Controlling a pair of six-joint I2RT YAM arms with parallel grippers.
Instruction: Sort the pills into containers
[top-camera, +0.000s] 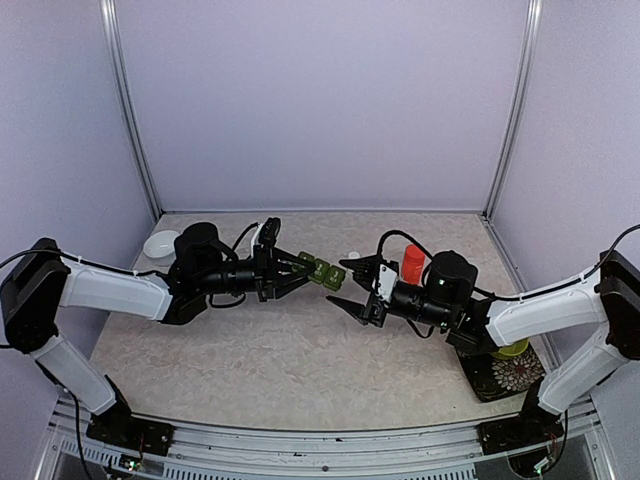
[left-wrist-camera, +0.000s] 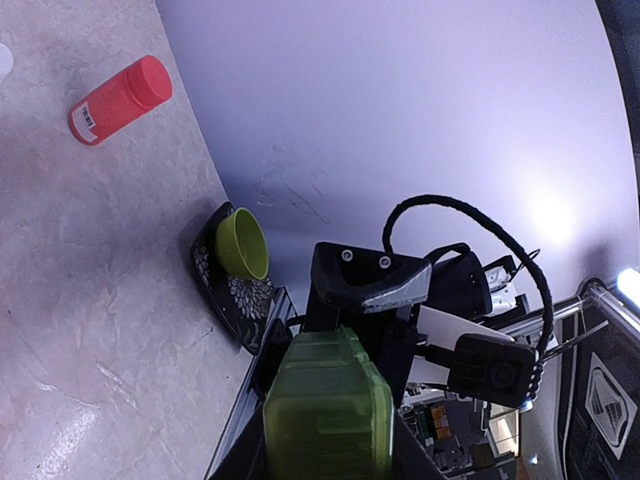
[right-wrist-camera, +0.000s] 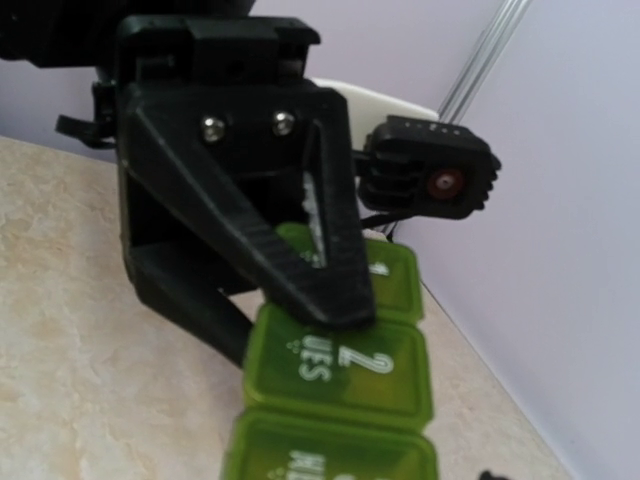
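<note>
A green segmented pill box (top-camera: 320, 272) (right-wrist-camera: 335, 370) with numbered lids is held in mid-air by my left gripper (top-camera: 298, 270), which is shut on it; its black fingers cross the box near lid 1 in the right wrist view. My right gripper (top-camera: 345, 285) faces the box's free end from the right, fingers apart with nothing between them in the top view. A red bottle (top-camera: 412, 263) (left-wrist-camera: 118, 100) stands on the table behind the right arm.
A white dish (top-camera: 161, 245) sits at back left. A dark floral tray (top-camera: 510, 380) with a yellow-green cup (left-wrist-camera: 240, 243) is at the right edge, partly behind the right arm. The front middle of the table (top-camera: 290, 370) is clear.
</note>
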